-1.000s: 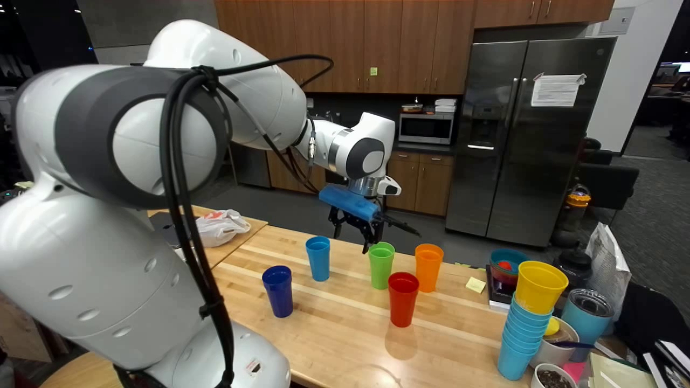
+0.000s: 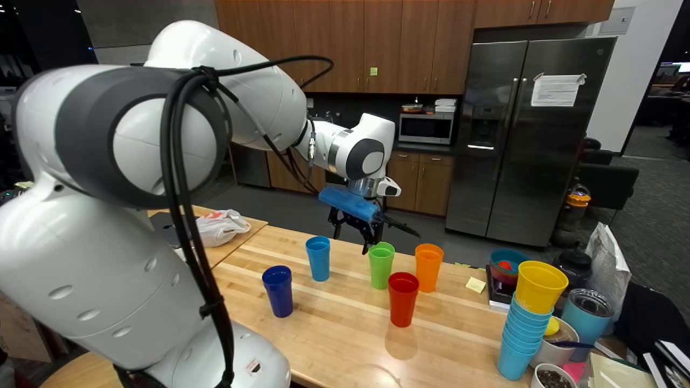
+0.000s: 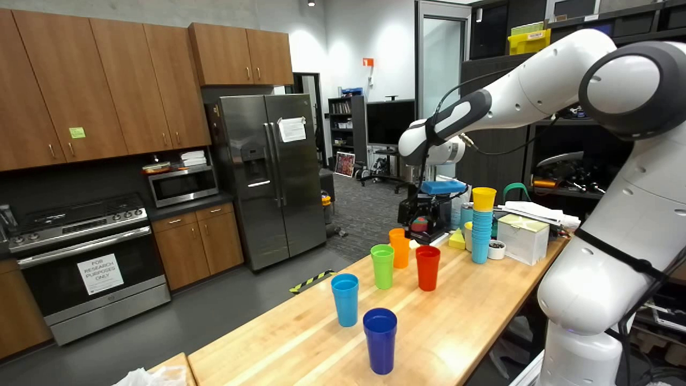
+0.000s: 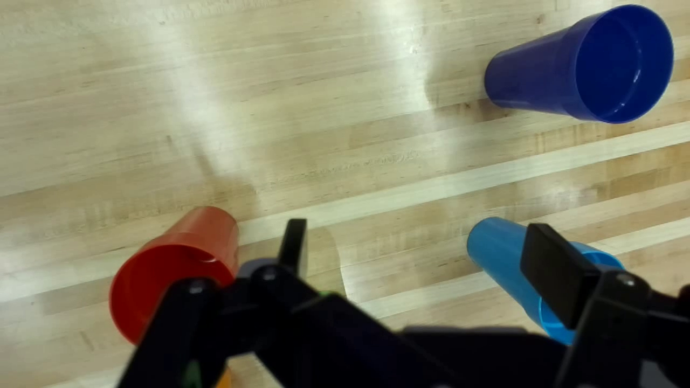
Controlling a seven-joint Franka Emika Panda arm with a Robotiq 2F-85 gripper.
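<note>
My gripper (image 2: pixel 351 243) hangs above the table with its fingers spread wide and nothing visible between them. In the wrist view, one finger (image 4: pixel 294 249) reaches up near the red cup and the other stands over the light blue cup (image 4: pixel 498 242). On the table, upright, are a dark blue cup (image 2: pixel 277 292), a light blue cup (image 2: pixel 318 258), a green cup (image 2: pixel 381 265), an orange cup (image 2: pixel 428 267) and a red cup (image 2: pixel 402 300). The green and orange cups are mostly hidden by the gripper in the wrist view.
A stack of light blue cups (image 2: pixel 521 339) topped by a yellow cup (image 2: pixel 541 285) rises at the right, amid bowls and a tumbler (image 2: pixel 586 317). A sticky note (image 2: pixel 475 284) lies nearby. At the left end sits a plastic bag (image 2: pixel 221 226). The table's front middle is bare.
</note>
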